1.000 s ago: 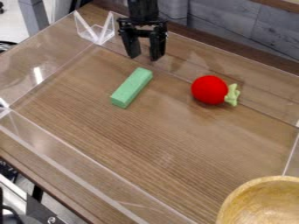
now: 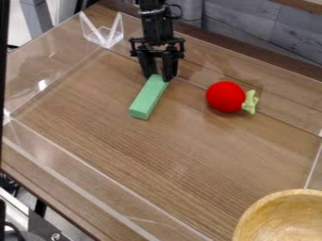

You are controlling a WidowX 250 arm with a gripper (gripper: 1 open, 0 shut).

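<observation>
A black gripper (image 2: 157, 66) reaches down from the top centre of the camera view onto the upper end of a long green block (image 2: 150, 95), which lies slanted on the wooden table (image 2: 151, 179). Its fingers appear closed on that end, though the dark fingers partly hide it.
A red round object with a pale green part (image 2: 227, 95) lies to the right. A tan bowl (image 2: 274, 215) is at the bottom right. A clear wire-like object (image 2: 101, 28) stands at the top left. The table's middle and lower left are clear.
The gripper has come down from the back of the table onto the green block, whose position has shifted slightly to the right.
</observation>
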